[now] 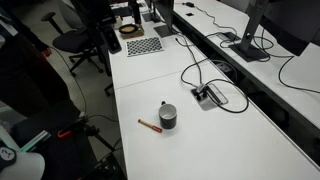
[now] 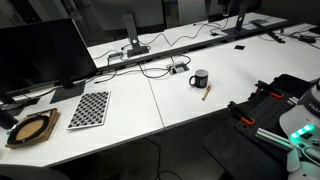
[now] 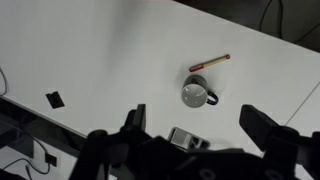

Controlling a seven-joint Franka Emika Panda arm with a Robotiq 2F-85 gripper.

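A grey mug (image 1: 168,115) stands upright on the white table, pale inside, with a small handle. Beside it lies an orange-brown marker (image 1: 150,126); the two are apart. From above, in the wrist view, the mug (image 3: 196,92) and the marker (image 3: 209,63) appear beyond the fingertips. My gripper is open, its dark fingers wide apart and nothing between them. It hangs high over the table, touching neither object. Exterior view 2 shows the mug (image 2: 200,78) and the marker (image 2: 207,93), but not my gripper.
A socket box (image 1: 208,96) with cables lies behind the mug. Monitors (image 2: 131,24) stand along the back. A perforated white panel (image 2: 90,110) and a round brown basket (image 2: 33,127) lie at one end. The table around the mug is mostly clear.
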